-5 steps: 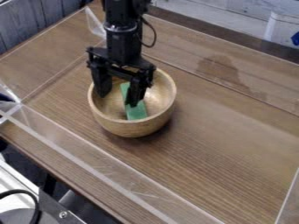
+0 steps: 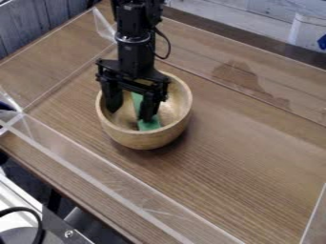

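Observation:
My black gripper [image 2: 132,93] reaches down into a round wooden bowl [image 2: 152,135] in the middle of the view, its two fingers open and spread over the bowl's inside. A small green object [image 2: 148,124] lies in the bowl, between and under the fingers, partly hidden by them. Whether the fingers touch it I cannot tell.
The wooden table [image 2: 235,162] is mostly bare to the right and behind. Its edge runs along the lower left, with cables and a pale structure beyond it. Something blue shows at the upper right edge.
The gripper has moved slightly down into the bowl and covers more of the green object.

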